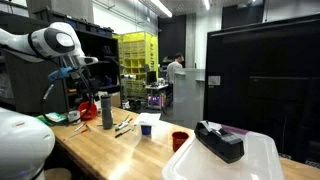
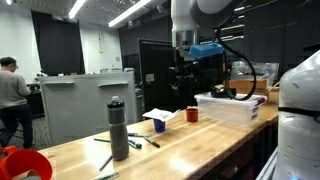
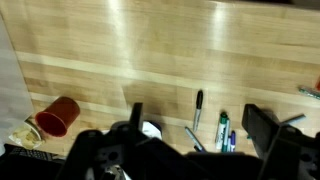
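Observation:
My gripper stands open above the wooden table, with nothing held between its fingers. Below the gap in the wrist view lie a black pen (image 3: 198, 108), a green marker (image 3: 222, 128) and a blue marker (image 3: 232, 141). A red cup (image 3: 58, 116) shows at the lower left there. Beside the left finger is a cup (image 3: 151, 130), partly hidden; it looks blue and white in the first exterior view. The tall dark bottle (image 2: 118, 128) stands upright on the table in the second exterior view.
A large white bin (image 1: 258, 158) takes up the table's right side, with a black box (image 1: 219, 143) at its edge. At the other end sits a red basket (image 2: 25, 164). Bare table (image 3: 150, 60) spans the wrist view's upper part.

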